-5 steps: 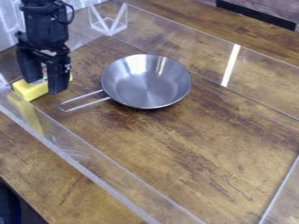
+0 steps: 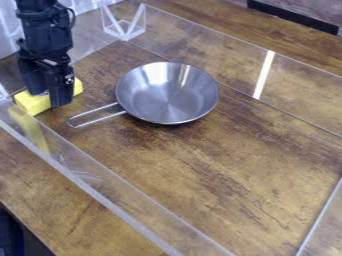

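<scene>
The black gripper (image 2: 43, 80) hangs at the left side of the view, low over a yellow block-like object (image 2: 64, 92) that lies by the clear left wall. The gripper's body hides part of the yellow object, and the space between the fingertips is hard to make out. A steel pan (image 2: 168, 92) with a wire handle sits to the right of the gripper, its handle pointing down-left.
A clear-walled enclosure surrounds the wooden worktop (image 2: 227, 180). A small clear bracket (image 2: 123, 22) stands at the back left. The right and front middle of the worktop are bare.
The gripper has shifted slightly over the last second, and more of the yellow object shows on its right. The pan has not moved.
</scene>
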